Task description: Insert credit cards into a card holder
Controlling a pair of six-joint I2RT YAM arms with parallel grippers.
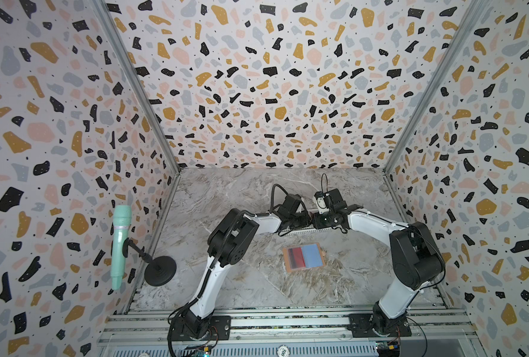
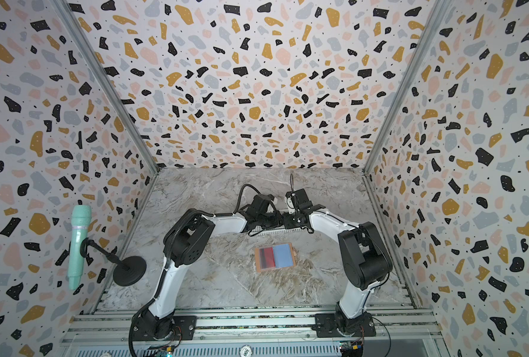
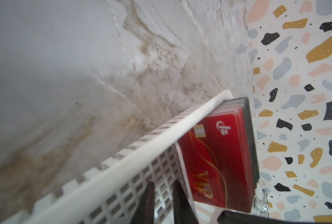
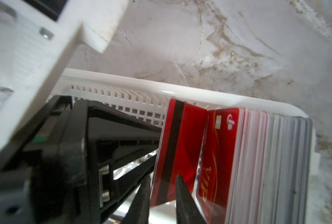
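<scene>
A white slotted basket holds a row of upright cards, with a red VIP card at its front. Apart from that row, a red card with a black stripe leans at an angle. In the left wrist view, my left gripper has its fingertips slightly apart beside this card's thin edge, with basket mesh showing between them. My right gripper is open, its fingers in front of the striped card. On the table's near side lies the tan card holder, showing dark, red and blue panels.
A black round stand with a pale green tube is at the far left. Both arms meet closely over the basket. Bare marble surrounds the holder on both sides.
</scene>
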